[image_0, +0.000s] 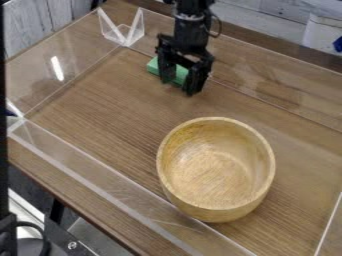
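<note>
My black gripper (185, 70) reaches down from the top centre over a green object (162, 67), which lies on the wooden surface and is partly covered by it. The fingers appear spread around or just over the green object; whether they touch it or how far they are open is hard to tell.
A large pale yellow round bowl (215, 169) stands at the lower middle. A clear, V-shaped plastic item (122, 28) is at the upper left. Black cables lie at the lower left edge. The wooden surface (80, 120) is mostly clear on both sides.
</note>
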